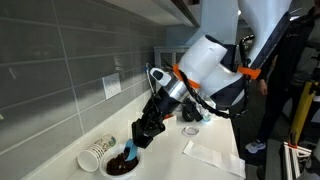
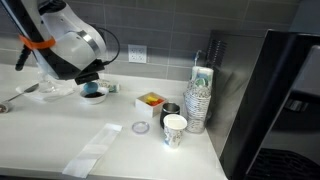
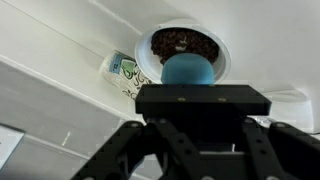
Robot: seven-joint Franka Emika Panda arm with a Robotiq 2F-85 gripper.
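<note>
My gripper is shut on a light blue scoop (image 3: 187,69), whose rounded end shows just past the dark fingers. Beneath it stands a white bowl (image 1: 109,171) holding dark brown beans (image 3: 180,40). In exterior view 1 the scoop (image 1: 130,150) is tilted down at the bowl's right side, its lower end close to the beans. From these views I cannot tell whether it touches them. Exterior view 2 shows the blue scoop (image 2: 91,87) over the bowl (image 2: 93,99). The scoop's handle is hidden between the fingers.
A patterned cup (image 1: 97,152) lies on its side beside the bowl, near the tiled wall. A white sheet (image 1: 214,159) lies flat on the counter. Farther along are a small box (image 2: 152,102), a dark metal cup (image 2: 170,112) and a white patterned cup (image 2: 173,130).
</note>
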